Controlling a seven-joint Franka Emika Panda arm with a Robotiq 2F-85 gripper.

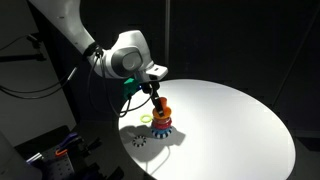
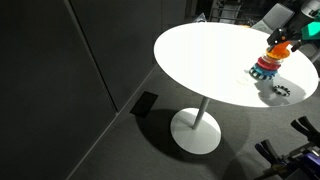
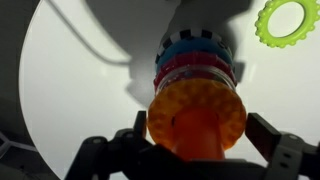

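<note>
A stack of coloured rings (image 1: 161, 123) stands upright on the white round table. From above, in the wrist view, an orange ring (image 3: 165, 110) tops it, with a red-orange post (image 3: 198, 135) rising at its middle. Red, pale and blue layers lie below, over a black-and-white checkered edge. My gripper is open, its dark fingers (image 3: 130, 148) on either side of the stack's top. Whether a finger touches the orange ring cannot be told.
A lime-green ring (image 3: 286, 20) lies flat beside the stack. A small dark-and-white toothed ring (image 1: 139, 141) rests nearer the table's edge. Much of the white tabletop (image 1: 235, 125) is bare on the far side of the stack.
</note>
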